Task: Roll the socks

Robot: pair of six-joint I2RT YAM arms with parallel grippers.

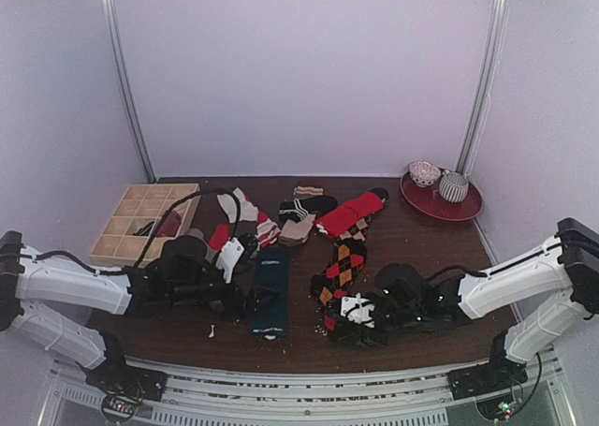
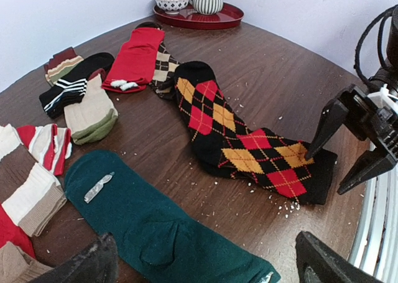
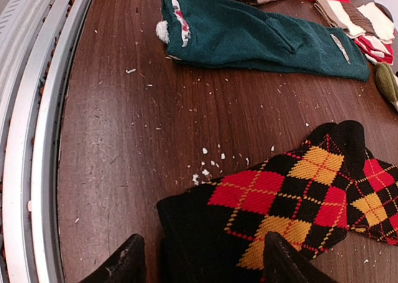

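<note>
The argyle sock (image 2: 249, 152), black with red and orange diamonds, lies flat and bent on the table. My right gripper is at its near black cuff, fingers apart, one on either side of the cuff. In the right wrist view the cuff (image 3: 193, 233) reaches between the fingers; they do not look closed on it. A teal sock (image 2: 168, 233) is stretched flat to the left, a small clear tag on it. Over its near end, my left gripper is open, its fingers apart, gripping nothing.
Behind lie a red sock (image 2: 134, 59), a beige sock (image 2: 93, 112) and striped socks (image 2: 31, 183). A wooden compartment box (image 1: 122, 229) stands at the left, a red tray (image 1: 440, 201) with bowls at the back right. White crumbs dot the table; its right middle is bare.
</note>
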